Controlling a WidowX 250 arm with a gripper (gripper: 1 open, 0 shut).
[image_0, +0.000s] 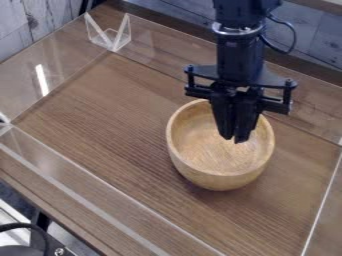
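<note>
A pale wooden bowl (214, 160) sits on the wooden table, right of centre. The black gripper (238, 128) hangs directly over it, its fingers pointing down at the bowl's far part and hiding some of the rim and interior. Nothing shows clearly between the fingers, and how far apart they stand is hard to tell.
The wooden table (94, 140) is bare to the left of the bowl and in front of it. A clear plastic bracket-like piece (110, 30) stands at the back left, near the wall. Part of a dark object with a cable (16, 240) shows at the bottom left corner.
</note>
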